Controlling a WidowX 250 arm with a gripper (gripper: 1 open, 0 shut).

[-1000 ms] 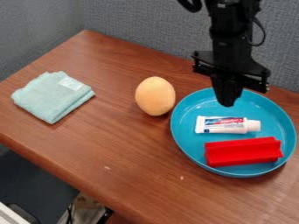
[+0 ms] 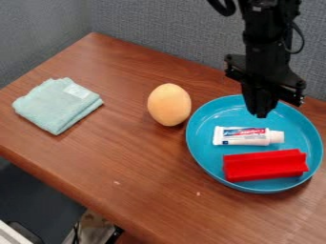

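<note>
My black gripper (image 2: 261, 103) points down over the back of the blue plate (image 2: 204, 152); whether its fingers are open or shut is hard to see. Below it on the plate lie a white toothpaste tube (image 2: 249, 135) with a red-and-blue label and, nearer the front, a red block-shaped object (image 2: 265, 164). A large tan egg-shaped object (image 2: 170, 104) stands on the table just left of the plate.
A folded pale mint cloth (image 2: 57, 103) lies at the left of the wooden table (image 2: 114, 181). The table's middle and front are clear. A grey partition runs behind, and the table edge drops away at the lower left.
The gripper has shifted slightly to the right over the plate. The objects on the table look unchanged.
</note>
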